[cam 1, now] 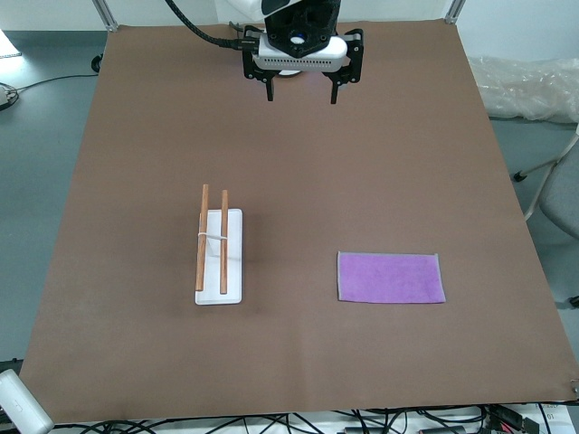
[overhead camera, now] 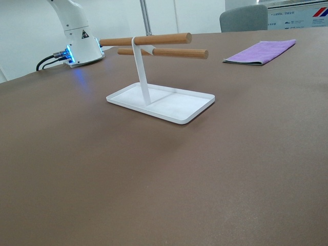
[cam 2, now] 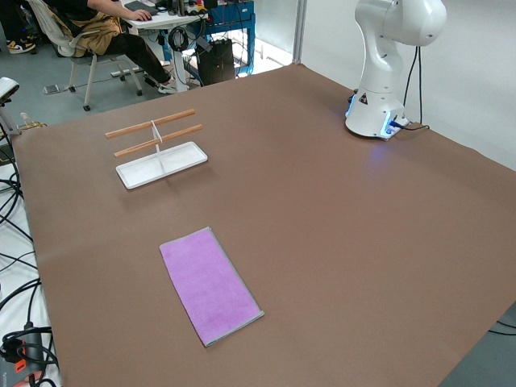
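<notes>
My gripper [cam 1: 302, 90] hangs at the back edge of the table, its two black fingers apart with nothing visible between them; it is out of frame in the top and right views. A white rack with a tray base [cam 1: 231, 292] and two horizontal wooden bars [overhead camera: 163, 39] stands left of centre in the left view. A purple cloth [cam 1: 390, 278] with grey edging lies flat to its right, apart from it; it also shows in the top view [overhead camera: 259, 52] and in the right view [cam 2: 211, 286].
The brown table [cam 1: 298, 172] is otherwise clear. The white arm base [cam 2: 372, 117] stands at the table's edge. Cables and equipment run along the front edge in the left view, and a grey chair [overhead camera: 243, 19] stands beyond the table.
</notes>
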